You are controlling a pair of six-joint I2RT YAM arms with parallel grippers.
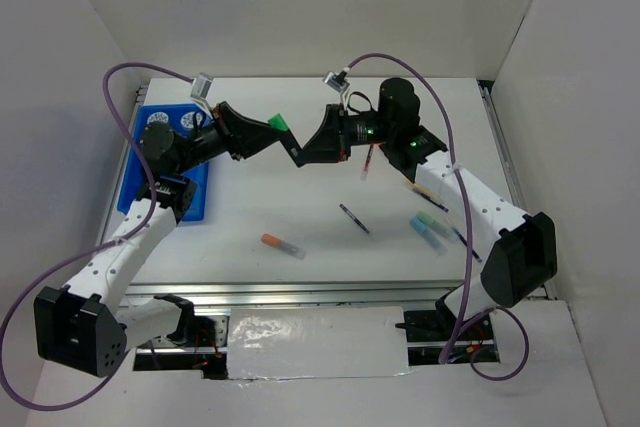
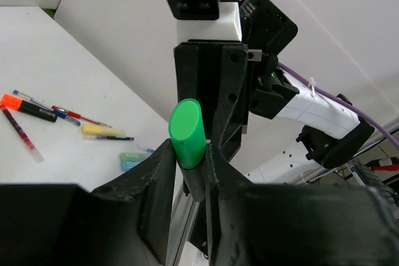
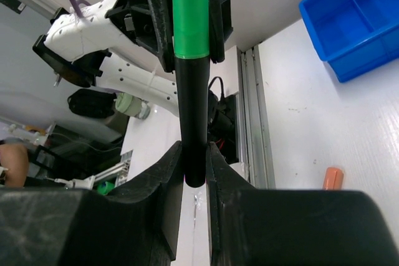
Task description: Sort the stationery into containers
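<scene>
A marker with a green end (image 1: 277,122) and black body (image 3: 192,104) hangs in the air between the arms. My right gripper (image 1: 302,158) is shut on its black end. My left gripper (image 1: 270,133) has its fingers either side of the green end; whether they press on it is unclear. In the left wrist view the green end (image 2: 186,123) points toward the camera. On the table lie an orange-capped marker (image 1: 283,245), a dark pen (image 1: 354,218) and, at right, a yellow item (image 2: 103,130) and a blue eraser-like piece (image 1: 427,234).
A blue compartment tray (image 1: 192,209) stands at the left, partly behind the left arm. Several pens and an orange-and-black marker lie at the right. Bare table lies below the hands.
</scene>
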